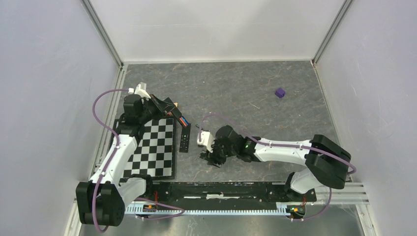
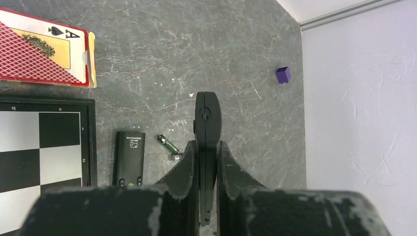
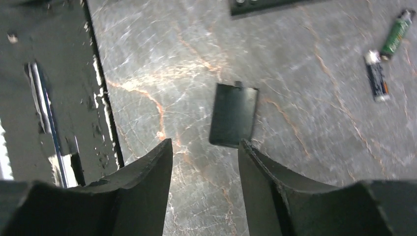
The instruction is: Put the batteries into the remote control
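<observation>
My left gripper is shut on a long black remote (image 2: 207, 113), held upright in the left wrist view and raised over the upper left of the work area in the top view. A flat black remote (image 2: 129, 155) lies beside the chessboard. Two small batteries, a green one (image 3: 397, 34) and a dark silver-ended one (image 3: 377, 76), lie at the upper right of the right wrist view. My open right gripper is above a small black rectangular cover (image 3: 233, 115), with nothing seen between its fingers.
The chessboard (image 1: 173, 164) fills the left front, with a card box (image 2: 44, 49) behind it. A small purple cube (image 1: 280, 92) sits at the back right; the back and right of the surface are mostly clear. A dark rail (image 3: 59, 108) runs along the front edge.
</observation>
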